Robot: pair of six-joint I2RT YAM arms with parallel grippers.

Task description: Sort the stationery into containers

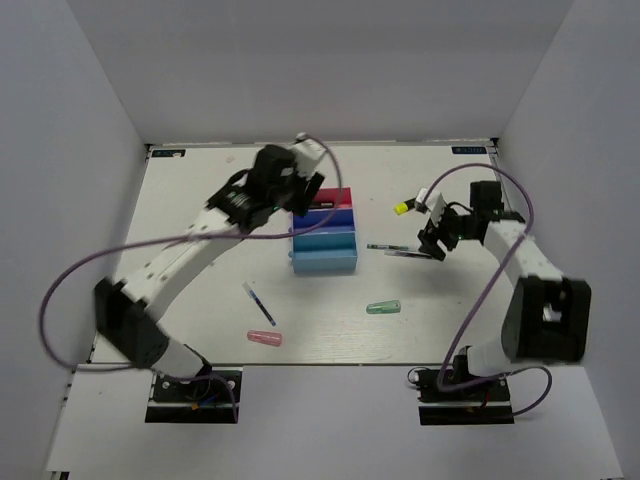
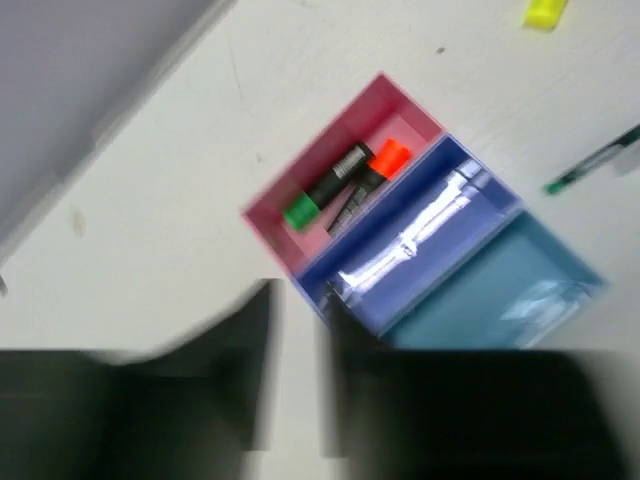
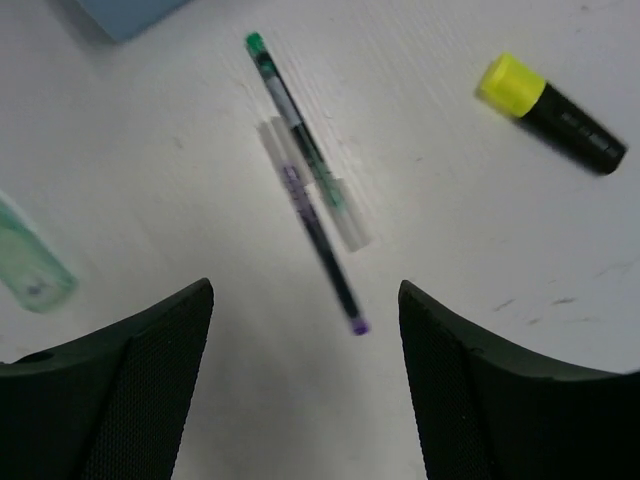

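Observation:
My left gripper is blurred above the containers, its fingers apart. In the left wrist view, the pink box holds a green-capped marker and an orange-capped marker; the blue and light-blue compartments look empty. My right gripper is open over two pens, one green, one purple. A yellow-capped marker lies at upper right, a green cylindrical item at left.
A blue pen and a pink item lie at front left of the white table. The table's middle front is mostly clear.

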